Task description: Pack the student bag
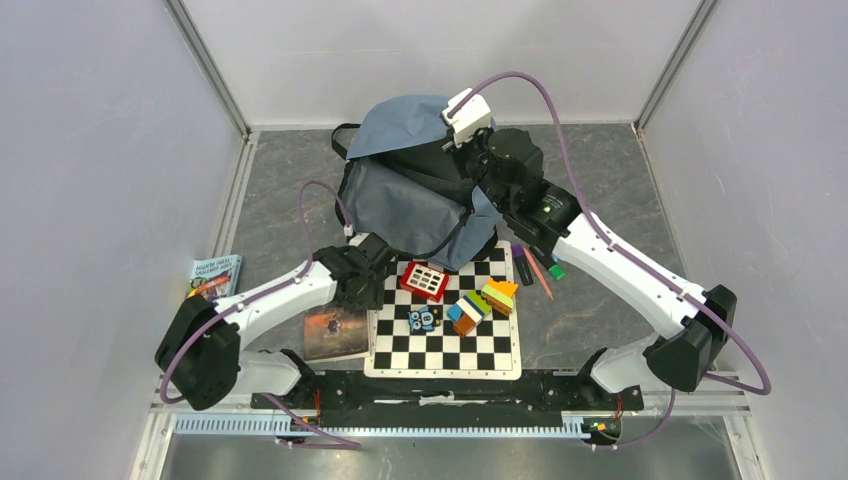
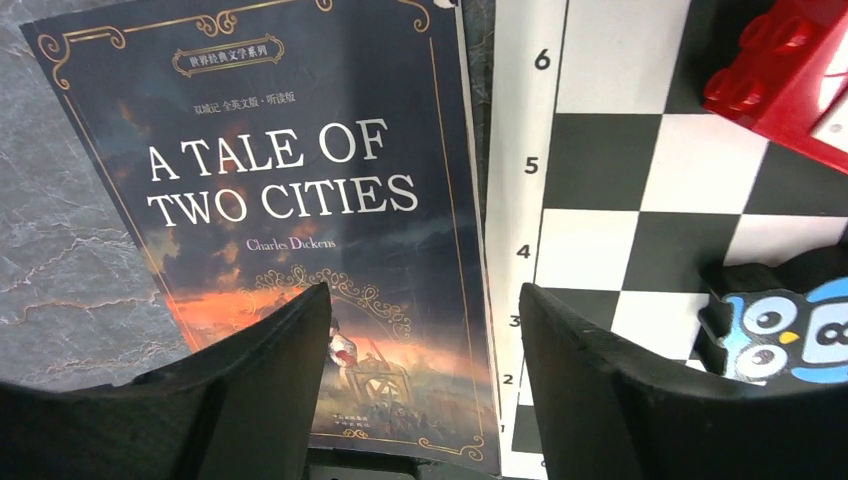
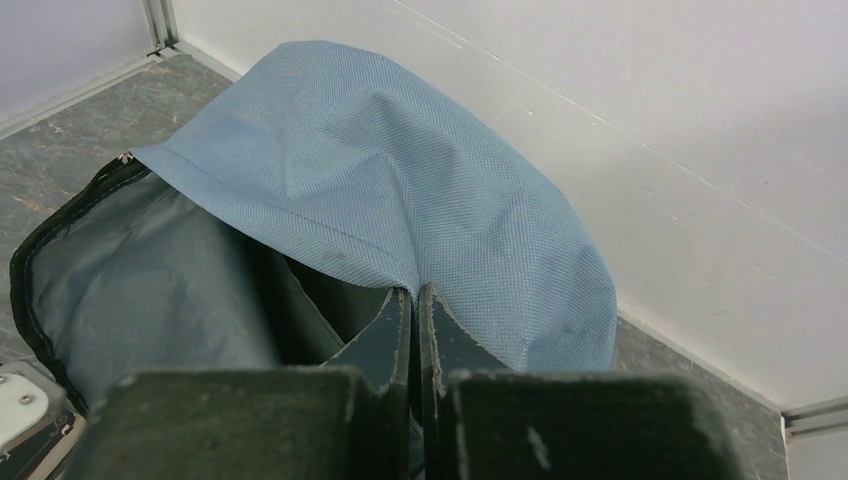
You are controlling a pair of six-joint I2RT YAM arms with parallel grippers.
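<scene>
A Tale of Two Cities (image 2: 310, 215), a dark book, lies flat beside the left rim of the chessboard (image 1: 442, 357). Above it my left gripper stands open, with the book visible below and no object held between the fingers. At the back is the blue student bag (image 1: 405, 205), its mouth partly open and its dark inside showing. My right gripper is shut on the edge of the bag's flap (image 3: 320, 185), and the cloth gathers into a fold at its tips. The lower part of the opening is hidden behind this gripper.
On the board sit a red toy-brick window with a white lattice (image 1: 424, 281), an owl piece (image 1: 424, 320) and colourful blocks (image 1: 470, 312). Pens (image 1: 540, 275) lie right of the board. A comic-style book (image 1: 215, 277) rests by the left wall. Floor left of the bag is clear.
</scene>
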